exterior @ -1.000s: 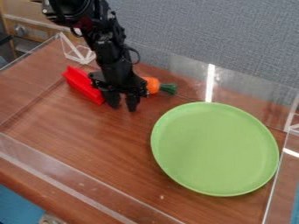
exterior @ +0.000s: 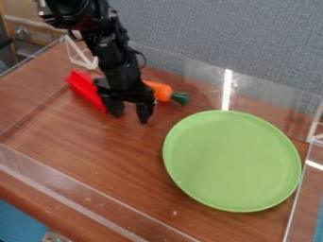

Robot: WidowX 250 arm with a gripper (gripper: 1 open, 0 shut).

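Note:
The black arm reaches down from the top left, and its gripper [exterior: 131, 112] hangs low over the wooden table with its two fingers parted. An orange carrot with a green top [exterior: 161, 92] lies just behind the gripper, partly hidden by it. A red object [exterior: 86, 88] lies at the gripper's left, also partly covered by the arm. To the right rests a large green plate [exterior: 232, 160].
Clear low walls edge the table [exterior: 108, 180], with a grey panel [exterior: 228, 43] behind. A small white frame [exterior: 79, 58] stands at the back left. The front left of the table is bare.
Since a second ago the gripper's fingers have spread further apart. The arm has shifted very slightly; the carrot, red object and plate look unmoved.

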